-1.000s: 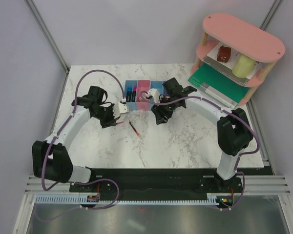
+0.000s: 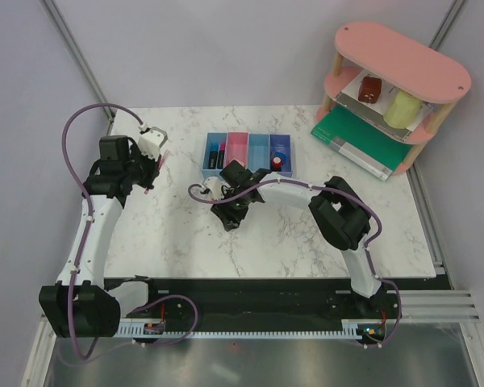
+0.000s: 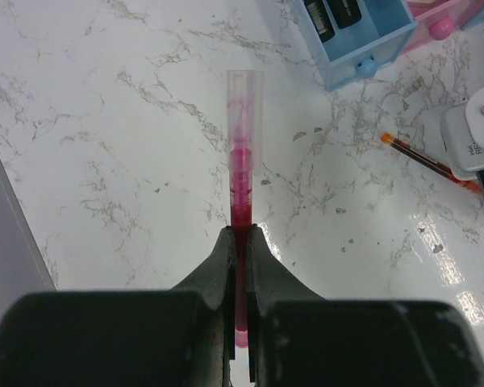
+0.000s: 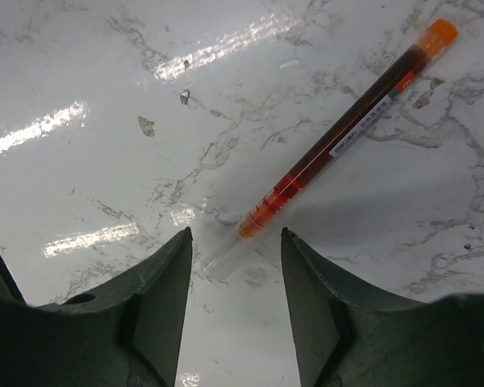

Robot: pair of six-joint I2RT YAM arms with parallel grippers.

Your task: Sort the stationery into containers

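Observation:
My left gripper is shut on a pink pen (image 3: 241, 185) with a clear cap, held upright in the left wrist view; from above it is at the left of the table. An orange-and-dark-red pen (image 4: 306, 165) with a clear end lies diagonally on the marble table. My right gripper hangs over that pen's clear end, fingers apart with nothing held. The compartment box (image 2: 258, 153) stands at the back centre, with blue and pink sections holding a few dark and pink items.
A pink-topped shelf (image 2: 403, 56) stands at the back right, a green board beneath it. The table's left and front parts are mostly clear marble (image 2: 177, 242).
My left gripper has moved left, away from the box, carrying the pink pen. The right gripper has moved left and forward, over the orange pen.

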